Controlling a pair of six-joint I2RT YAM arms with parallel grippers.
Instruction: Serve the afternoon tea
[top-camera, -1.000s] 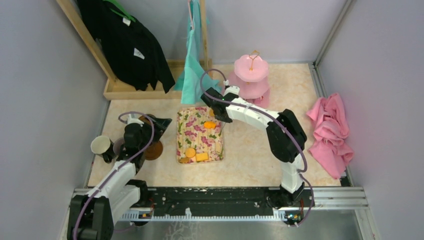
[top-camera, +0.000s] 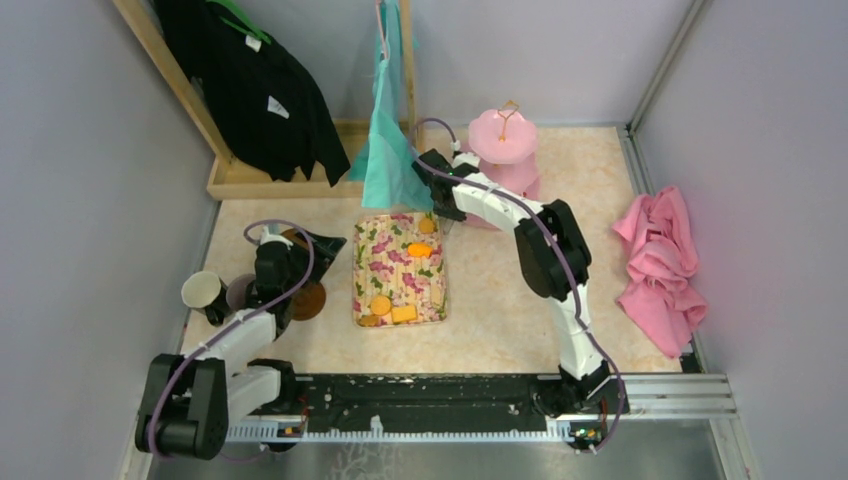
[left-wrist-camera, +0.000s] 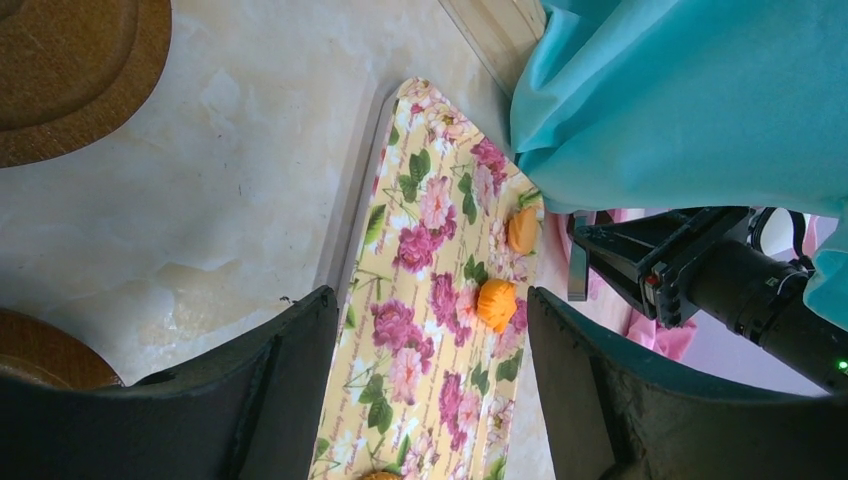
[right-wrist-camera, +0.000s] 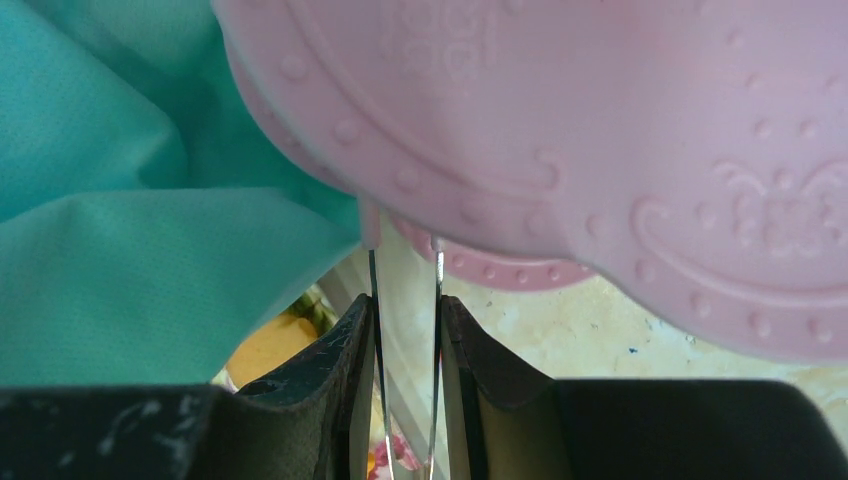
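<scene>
A pink tiered stand (top-camera: 503, 135) stands at the back right; its scalloped tiers (right-wrist-camera: 540, 120) fill much of the right wrist view. My right gripper is just below the tier edge with thin metal strips, apparently tongs, between its narrowly spaced fingers; whether it grips them firmly is unclear. The floral tray (top-camera: 390, 270) holds several small orange and yellow pastries (top-camera: 420, 250). My left gripper is open, empty, over the wooden coasters (left-wrist-camera: 70, 70) left of the tray.
A teal cloth (top-camera: 385, 160) hangs beside the stand and tray. A mug (top-camera: 200, 292) sits at the far left, a pink cloth (top-camera: 658, 270) at the far right, a black jacket (top-camera: 265, 100) on the rack. The front right table is clear.
The right arm has moved up toward the back, closer to the pink stand, away from the tray's top corner. The left arm has shifted only slightly.
</scene>
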